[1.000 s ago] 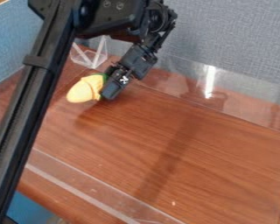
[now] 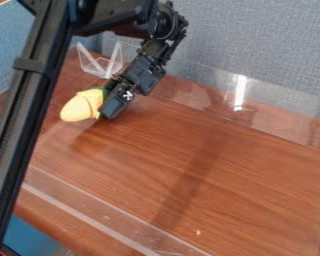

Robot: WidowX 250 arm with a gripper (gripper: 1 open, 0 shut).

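A yellow, rounded object [image 2: 81, 106] with a bit of green at its back sits low over the wooden table, left of centre in the camera view. My black gripper [image 2: 107, 99] comes down from the upper right and meets the object at its right side. Its fingertips are largely hidden by the object, so whether they are closed on it is unclear.
A clear, angular plastic piece [image 2: 101, 61] stands at the back left, behind the gripper. Transparent edging runs along the back and front of the wooden surface [image 2: 216, 190]. The middle and right of the table are clear.
The gripper and the yellow object have moved slightly leftward and down in the view over the last second, staying together.
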